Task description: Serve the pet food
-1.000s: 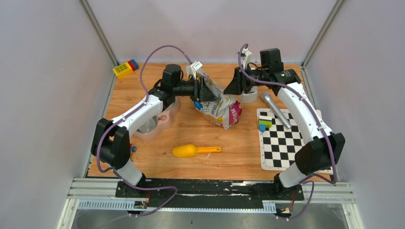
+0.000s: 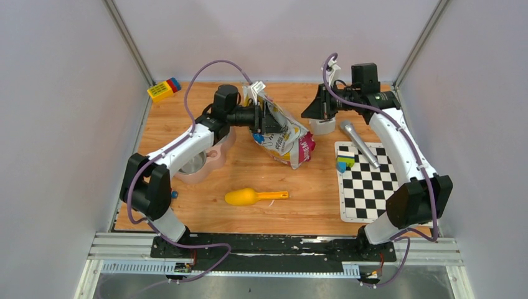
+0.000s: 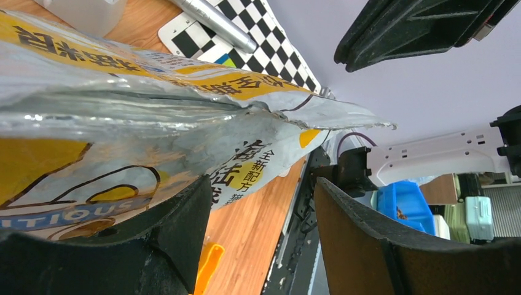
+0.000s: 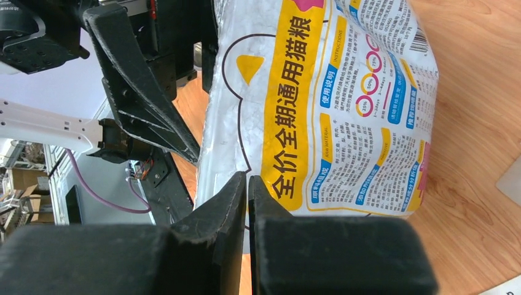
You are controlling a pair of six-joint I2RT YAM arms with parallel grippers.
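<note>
The pet food bag point(image 2: 289, 140) stands crumpled in the middle of the table, its top edge point(image 3: 184, 123) running across the left wrist view. My left gripper is open at the bag's left side, its two fingertips well apart. My right gripper is shut with nothing between its fingers. In the left wrist view it hangs clear of the bag's top corner. A yellow scoop point(image 2: 244, 197) lies in front of the bag. Under the left arm is a pink feeder point(image 2: 215, 163) with a metal bowl point(image 2: 195, 163), partly covered.
A white container point(image 2: 322, 127) stands just right of the bag, below the right gripper. To its right are a silver tube point(image 2: 360, 143) and a checkered board point(image 2: 367, 193) with small blocks point(image 2: 345, 160). A yellow toy point(image 2: 160, 91) sits at the back left. The table's front middle has bare space.
My right gripper has gone from open around the bag's top corner to shut, and has shifted right, away from the bag. Its fingers missed the bag's corner as they closed and caught nothing. The left arm has hardly moved.
</note>
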